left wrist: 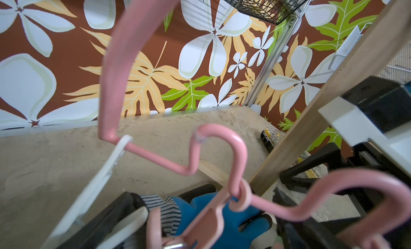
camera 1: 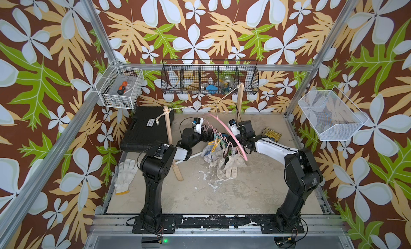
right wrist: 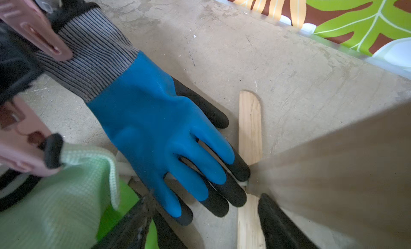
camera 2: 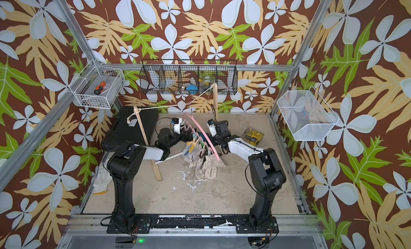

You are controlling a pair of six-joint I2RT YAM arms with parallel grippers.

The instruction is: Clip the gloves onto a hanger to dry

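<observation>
The pink hanger [camera 1: 227, 134] hangs from the rope in the middle, its row of clips facing down. Pale gloves [camera 1: 230, 166] dangle from its near side. In the left wrist view, a pink clip [left wrist: 209, 219] and the blue glove [left wrist: 233, 225] appear between the spread fingers of my left gripper. The right wrist view shows the blue glove [right wrist: 149, 112] with a pink clip [right wrist: 42, 30] over its striped cuff; whether it is pinched cannot be told. Below its fingertips is my right gripper, fingers apart, holding nothing visible. A light green glove [right wrist: 55, 197] hangs from another clip.
A loose white glove [camera 1: 125, 176] lies at the table's left side. Wooden posts [camera 1: 167, 133] hold the rope, one close beside my right gripper. A black case [camera 1: 145, 129] stands behind left; the table's front is clear.
</observation>
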